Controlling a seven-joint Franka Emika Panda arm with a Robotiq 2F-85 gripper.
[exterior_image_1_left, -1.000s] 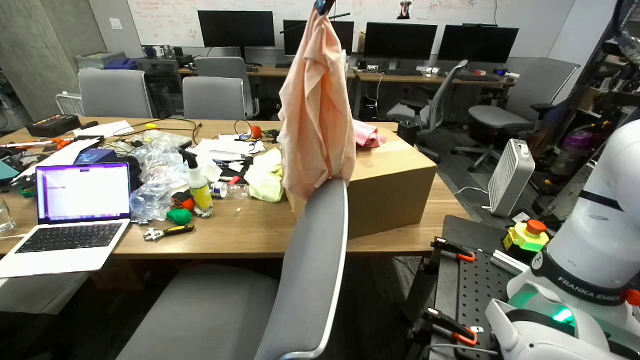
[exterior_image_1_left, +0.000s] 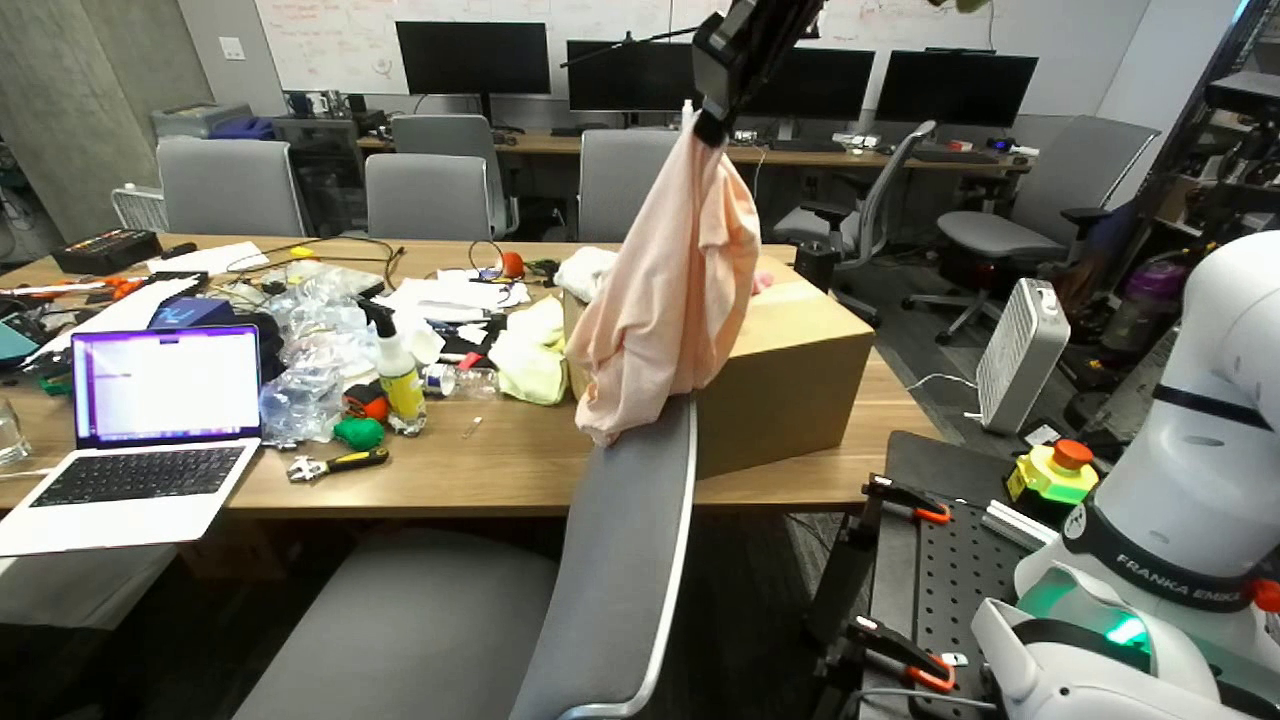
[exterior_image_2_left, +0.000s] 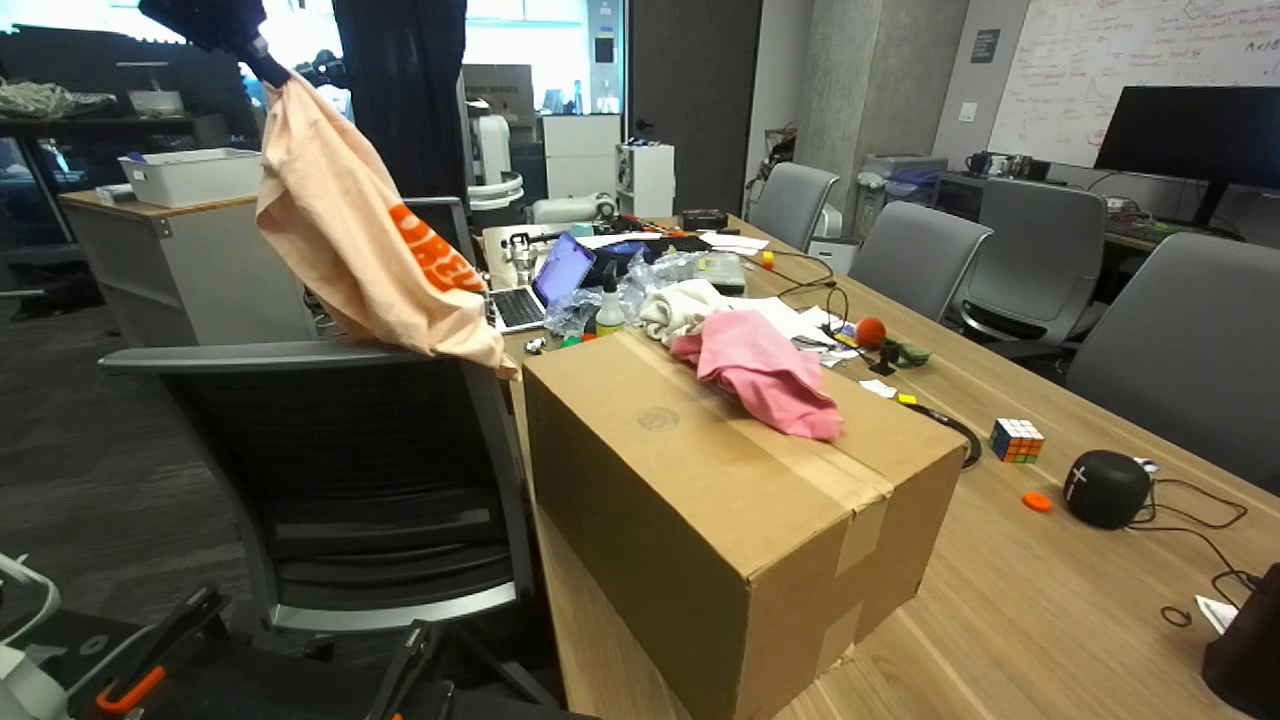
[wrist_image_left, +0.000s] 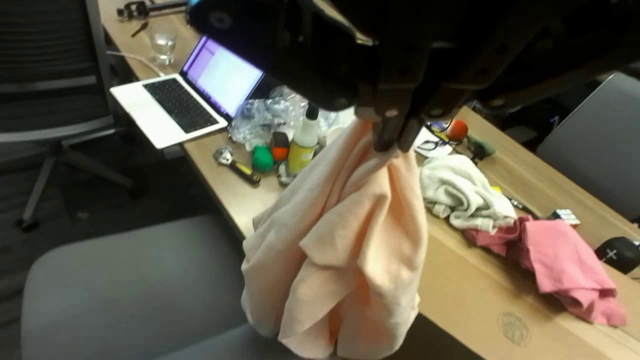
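A peach cloth (exterior_image_1_left: 672, 276) with an orange print (exterior_image_2_left: 434, 250) hangs from my gripper, which is shut on its top end. Its lower part drapes against the top of the grey chair's backrest (exterior_image_1_left: 618, 540). In exterior view 2 the cloth slants down from the gripper (exterior_image_2_left: 274, 74) and its lower end lies over the backrest's top edge (exterior_image_2_left: 288, 355). Folds hide most of the print in the wrist view.
Beside the chair, a cardboard box (exterior_image_2_left: 672, 480) stands on the table with a pink cloth (exterior_image_2_left: 768, 372) on top and a whitish cloth (exterior_image_2_left: 681, 310) close by. A laptop (exterior_image_1_left: 168, 408), a spray bottle (exterior_image_1_left: 399, 378) and clutter cover the table's left side.
My gripper has come down and moved right in exterior view 1, carrying the cloth's top end. The cloth now slants, and its lower end hangs lower, in front of the backrest's top.
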